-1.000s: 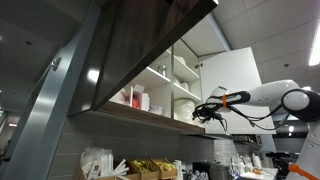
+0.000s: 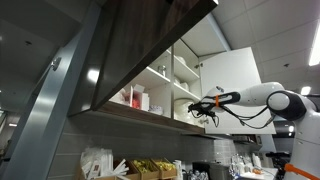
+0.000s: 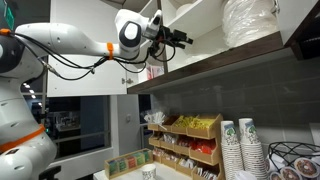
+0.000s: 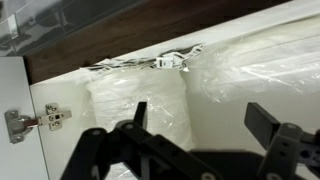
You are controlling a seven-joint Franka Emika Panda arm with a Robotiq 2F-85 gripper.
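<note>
My gripper is open inside the view of a white cabinet, its dark fingers wide apart, with nothing held between them. A white stack in clear plastic wrap (image 4: 140,100) lies beyond the left finger, and a second length of clear wrapping (image 4: 265,60) stretches along the right. From the side, the gripper (image 2: 197,107) is at the opening of the wall cabinet, near its lower shelf edge. In the other exterior view the gripper (image 3: 178,40) is level with the cabinet, left of a wrapped stack (image 3: 250,20).
An open white cabinet door (image 2: 232,85) stands beside the arm, and its hinge (image 4: 38,121) is at the left in the wrist view. Below are a wooden rack of packets (image 3: 190,140), stacked paper cups (image 3: 230,148) and a counter.
In exterior view 1, my gripper has moved slightly up and to the left, towards the cabinet opening. The cabinet contents look the same.
</note>
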